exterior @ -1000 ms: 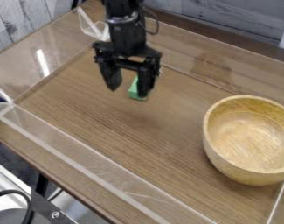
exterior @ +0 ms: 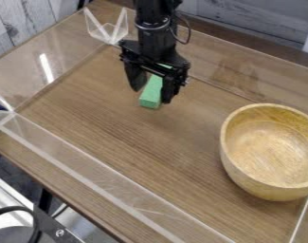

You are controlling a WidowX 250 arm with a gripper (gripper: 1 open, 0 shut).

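Note:
My gripper (exterior: 154, 76) is a dark, jointed unit in the upper middle of the camera view, its two sides spread apart and open. It is over a small green object (exterior: 151, 95), which lies on the brown tabletop between the gripper's sides and is partly hidden at its top. Whether the fingers touch it is unclear.
A large tan bowl (exterior: 263, 157) takes up the right side. Dark cables show at the lower left corner and near the top. The left and lower middle of the tabletop (exterior: 105, 171) are clear.
The gripper has shifted slightly within the upper middle and changed its pose over the green object. The green object and the bowl look about where they were.

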